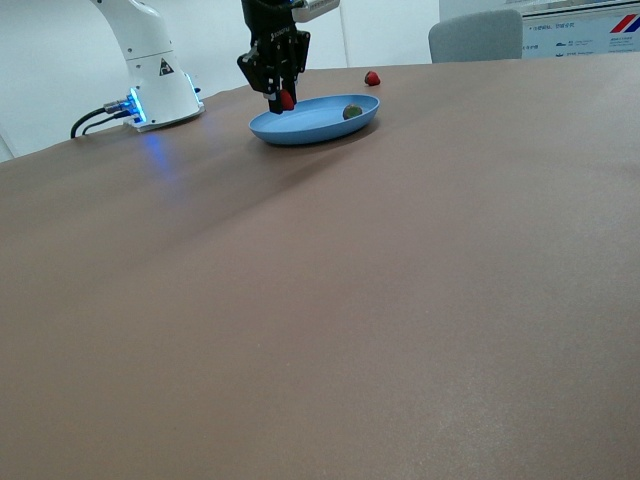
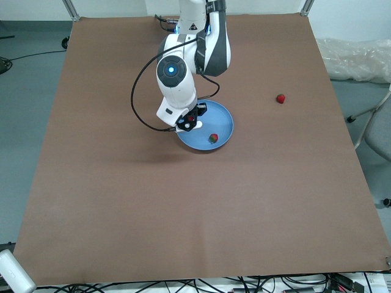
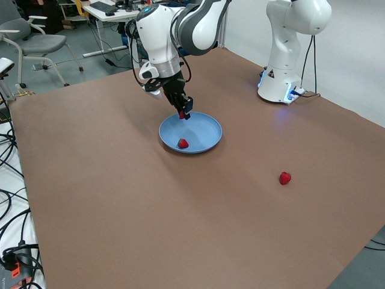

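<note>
A blue plate [image 2: 218,119] lies mid-table with a strawberry [image 2: 213,138] on it, also seen in the right view [image 3: 183,143]. My black gripper [image 1: 283,92] is low over the plate, shut on a red strawberry [image 1: 287,100], which also shows at my fingertips in the right view [image 3: 181,115]. Another strawberry [image 2: 280,98] lies on the bare table right of the plate in the left view; the top view shows it [image 1: 372,78] behind the plate.
The brown table [image 2: 195,207] is otherwise clear. A grey chair [image 1: 475,40] stands past one edge, and cables run along another edge.
</note>
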